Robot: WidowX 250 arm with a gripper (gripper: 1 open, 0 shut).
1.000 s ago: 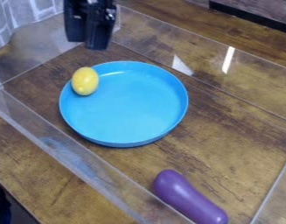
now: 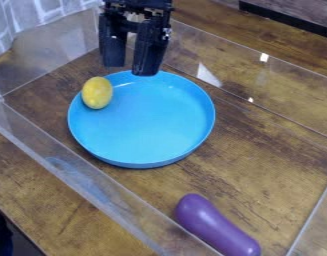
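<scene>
A yellow egg-shaped object (image 2: 96, 93) rests in the blue round dish (image 2: 152, 140), on its left side. The black gripper (image 2: 130, 58) hangs over the back of the dish, above and right of the yellow object, open with nothing between its fingers. A purple eggplant-like object (image 2: 214, 225) lies on the wooden table at the front right, outside the dish.
Clear plastic walls border the work area, one running diagonally along the left front (image 2: 72, 175), another at the right. Bare wood (image 2: 253, 150) is free to the right of the dish.
Over the last second the gripper came right and down from the back left to over the dish. The objects and dish have not moved.
</scene>
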